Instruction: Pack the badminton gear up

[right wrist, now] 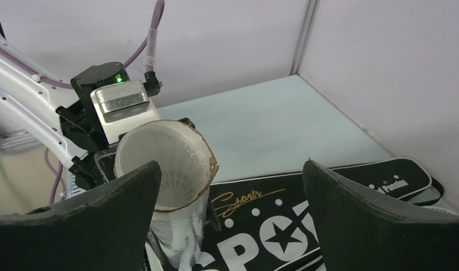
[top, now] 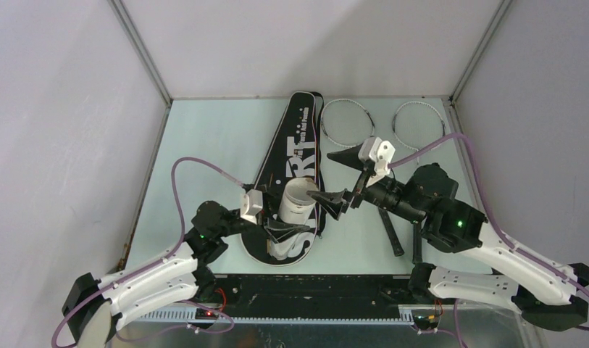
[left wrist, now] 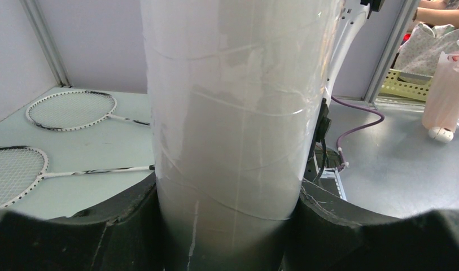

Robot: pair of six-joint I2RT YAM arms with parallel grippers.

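Note:
An upright, clear plastic shuttle tube (top: 296, 199) with an open brown-edged rim stands over the black racket bag (top: 284, 159); in the right wrist view white shuttlecock feathers show inside the tube (right wrist: 170, 169). My left gripper (top: 273, 225) is shut on it, and the tube fills the middle of the left wrist view. My right gripper (top: 327, 181) hangs open just right of and above the rim, nothing between its fingers. Two white rackets (top: 347, 101) (top: 420, 102) lie at the right of the table, partly hidden by my right arm.
The table's left part (top: 190, 145) is clear. Walls close it at the back and sides. The dark front edge (top: 313, 290) runs below the bag.

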